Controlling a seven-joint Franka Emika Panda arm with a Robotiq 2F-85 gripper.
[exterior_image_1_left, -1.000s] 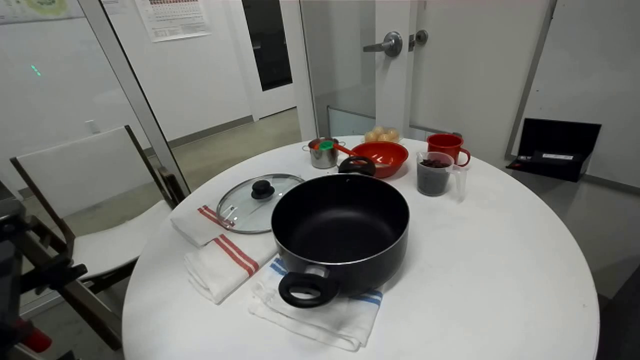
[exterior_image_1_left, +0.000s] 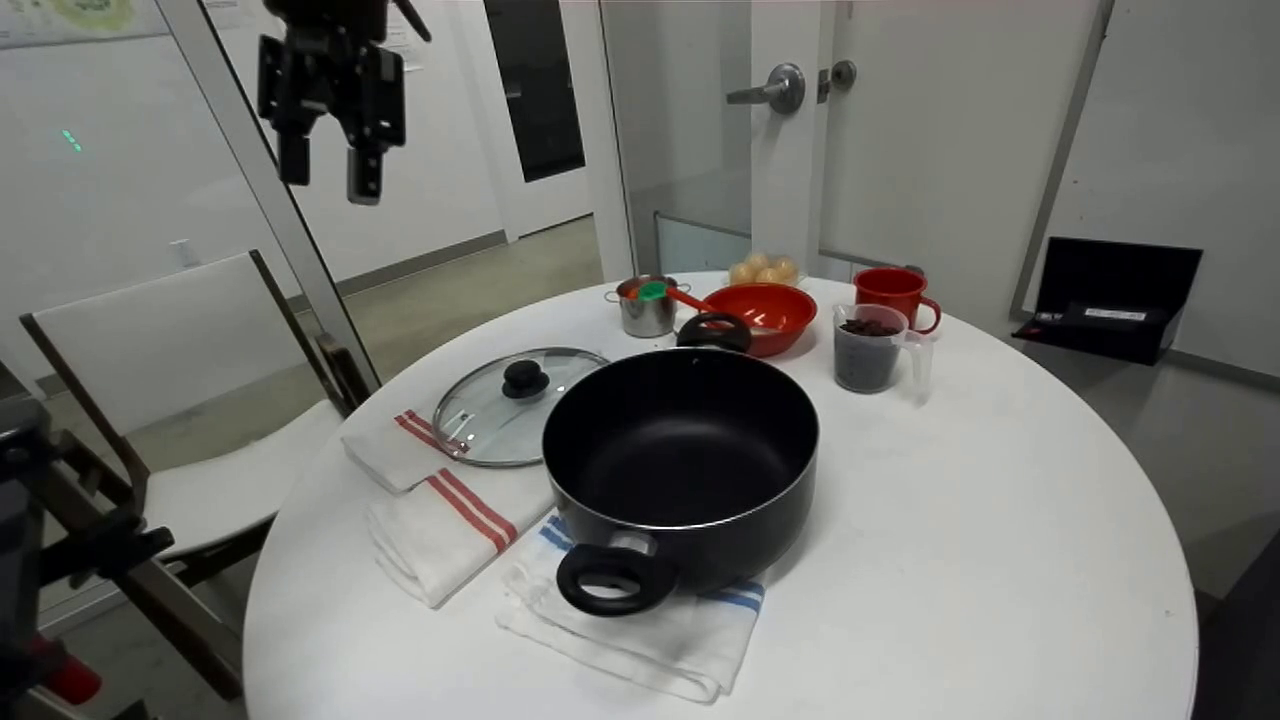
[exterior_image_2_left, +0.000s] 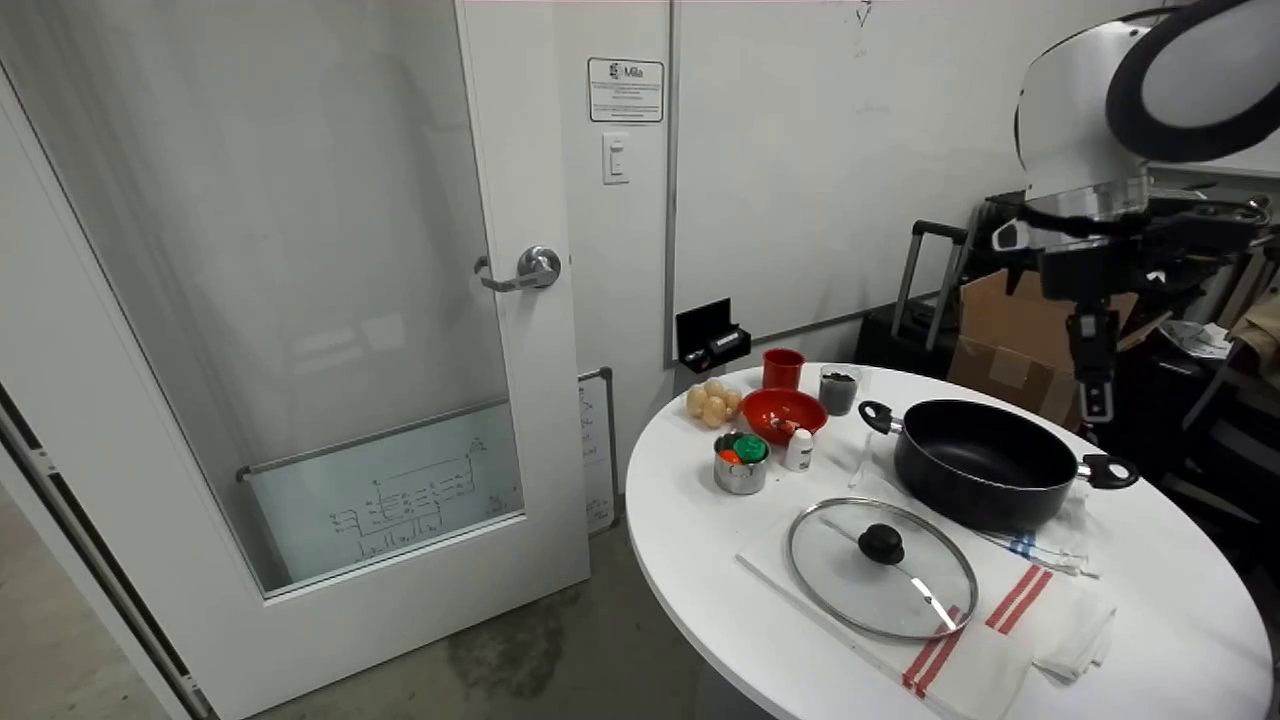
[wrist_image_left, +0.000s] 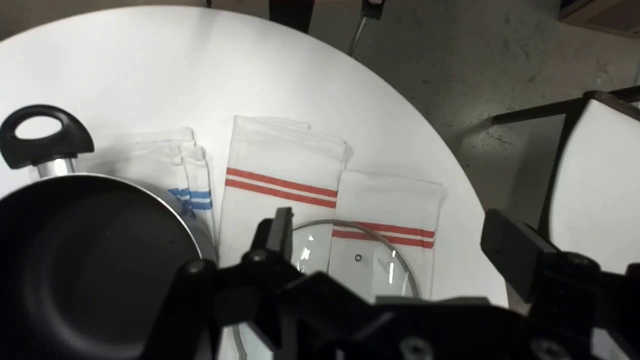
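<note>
My gripper (exterior_image_1_left: 330, 178) hangs open and empty, high at the upper left of exterior view 1, well above the tabletop. In the wrist view its dark fingers (wrist_image_left: 279, 234) stand wide apart over the glass lid (wrist_image_left: 366, 273). That lid has a black knob (exterior_image_1_left: 524, 379) and lies on a white cloth with red stripes (exterior_image_1_left: 474, 510). Beside it a black pot (exterior_image_1_left: 684, 444) stands without a cover, and its inside looks empty. Part of a white cloth with blue stripes (exterior_image_1_left: 684, 648) sticks out from under the pot.
At the back are a steel cup (exterior_image_1_left: 649, 316), a red bowl (exterior_image_1_left: 786, 318), a red mug (exterior_image_1_left: 890, 288), a clear measuring cup (exterior_image_1_left: 866, 360) with dark contents, and several round pale items (exterior_image_1_left: 764, 268). The table's right side (exterior_image_1_left: 996, 540) is bare.
My gripper has come into exterior view 1 at the upper left, where it was out of sight before. Nothing on the table has visibly moved.
</note>
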